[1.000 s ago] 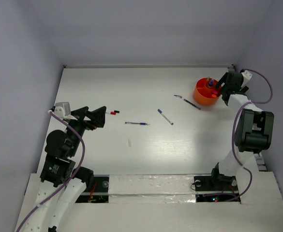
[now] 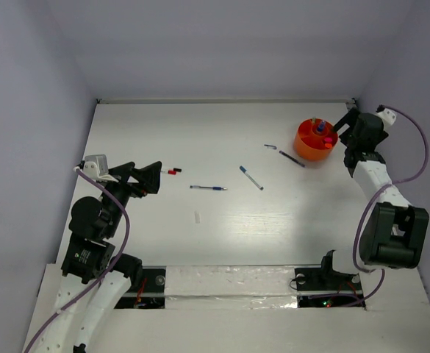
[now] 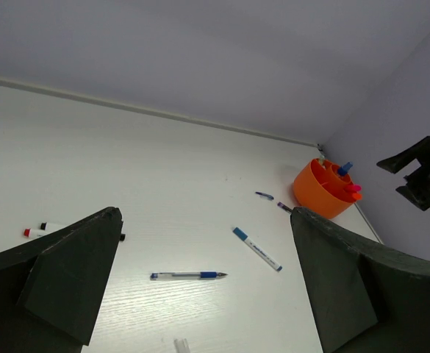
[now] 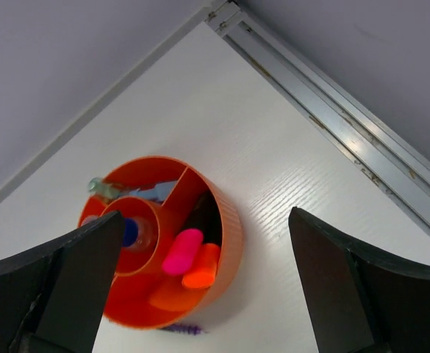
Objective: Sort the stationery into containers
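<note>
An orange divided container [image 2: 310, 151] at the back right holds several items, among them a pink and an orange highlighter [image 4: 200, 268]. My right gripper [image 2: 339, 125] hangs open just right of and above it, nothing between its fingers. My left gripper [image 2: 145, 176] stands open over the left of the table, empty. On the table lie a blue-capped marker [image 3: 257, 250], a clear pen with blue grip [image 3: 189, 276], a dark pen [image 2: 292, 159], a small cap or clip [image 2: 270, 146], red and black markers [image 2: 172, 170] and a small pale strip [image 2: 197, 217].
The white table [image 2: 222, 132] is mostly clear at the back and front. Grey walls bound it at the back and sides, with a metal rail [image 4: 347, 136] along an edge near the container.
My right arm has moved toward the near right, the gripper drawing slightly away from the container's right side. The left arm and the items on the table look unchanged.
</note>
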